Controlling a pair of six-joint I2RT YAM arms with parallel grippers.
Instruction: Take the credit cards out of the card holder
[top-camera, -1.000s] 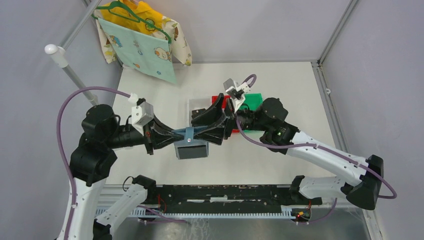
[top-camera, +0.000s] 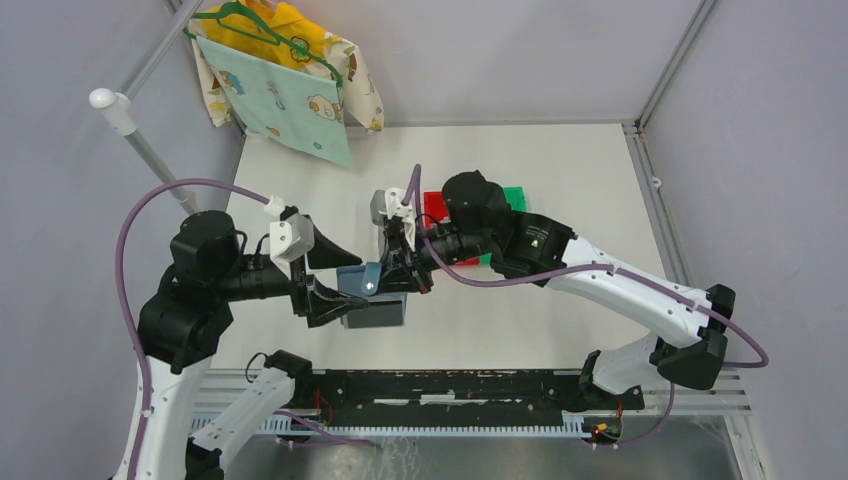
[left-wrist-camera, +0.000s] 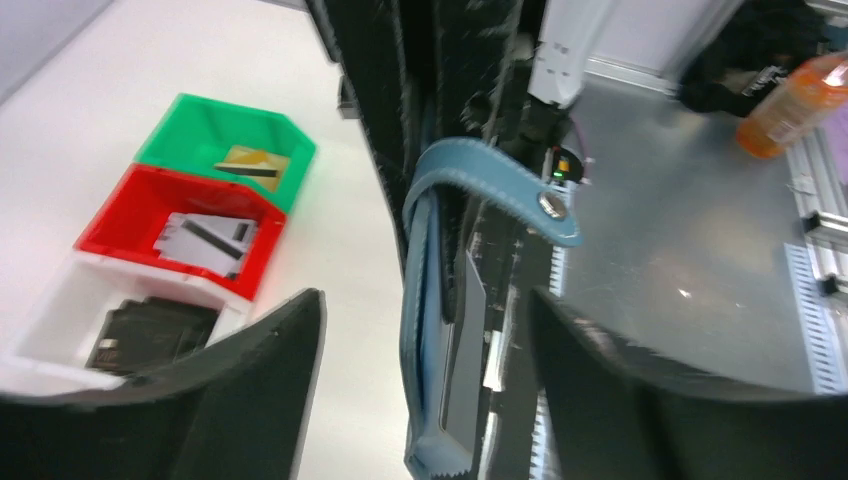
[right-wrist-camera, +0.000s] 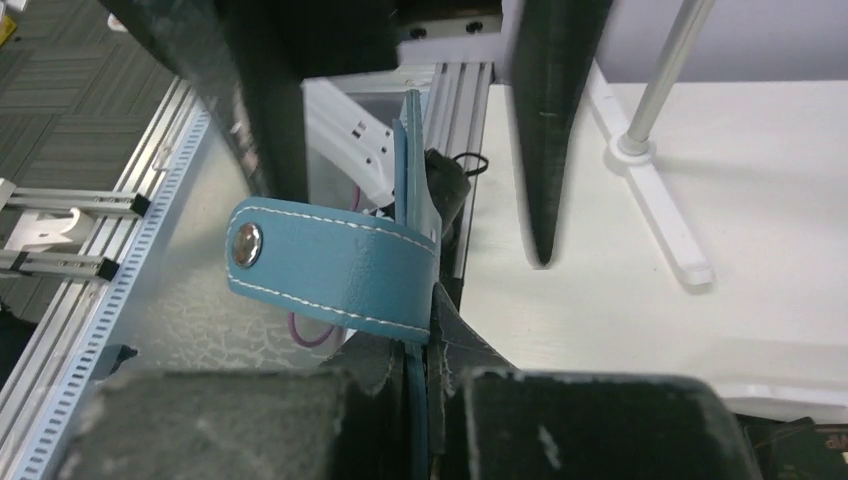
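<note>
The blue leather card holder (top-camera: 375, 312) hangs above the table between both arms, its strap (right-wrist-camera: 330, 262) with a metal snap undone and sticking out. My right gripper is shut on the holder's upper edge near the strap. Open around the other side of it is my left gripper (top-camera: 361, 281); its two fingers (left-wrist-camera: 270, 365) stand apart, with the holder edge-on between them and a gap on either side. A greyish face shows along the holder (left-wrist-camera: 465, 365) in the left wrist view; whether that is a card or the lining I cannot tell.
In the left wrist view, a white bin (left-wrist-camera: 50, 345) holds black cards (left-wrist-camera: 155, 335), a red bin (left-wrist-camera: 125, 205) grey cards (left-wrist-camera: 205, 243), and a green bin (left-wrist-camera: 185, 120) gold ones (left-wrist-camera: 255, 165). A white stand (top-camera: 150, 155) with hanging clothes is at the left.
The left gripper, earlier shut on the holder, has opened. My right gripper, earlier with its fingers apart, has moved left and closed on the holder.
</note>
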